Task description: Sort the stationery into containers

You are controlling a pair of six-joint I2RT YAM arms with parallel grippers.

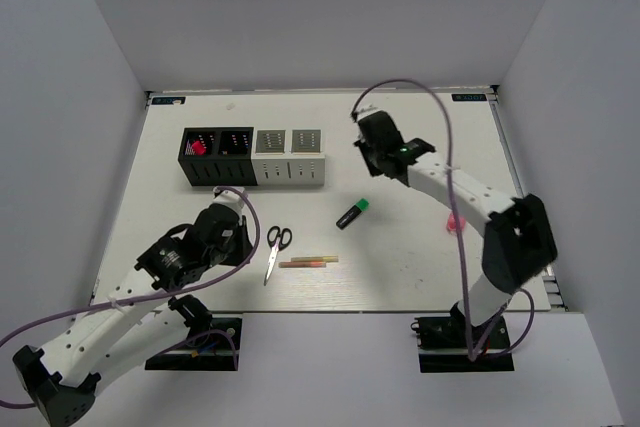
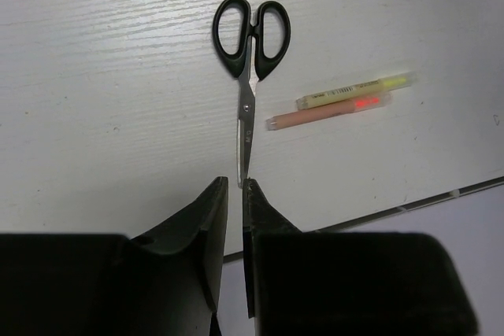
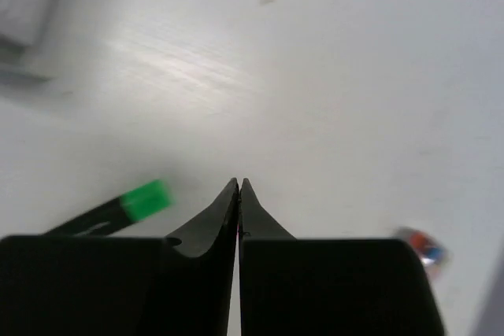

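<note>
Black scissors (image 2: 246,108) lie on the table beside a yellow marker (image 2: 339,94) and a pink marker (image 2: 315,116). A black marker with a green cap (image 1: 352,214) lies right of them, blurred in the right wrist view. My left gripper hovers near the scissors, narrowly open with nothing visible between its fingers. My right gripper is shut, nothing between its fingers, raised above the table right of the containers. A red item (image 1: 199,147) sits in the black container (image 1: 228,169).
A white container (image 1: 288,172) adjoins the black one at the back. A pinkish item (image 1: 455,222) lies under the right arm, partly hidden. The right rear of the table is clear.
</note>
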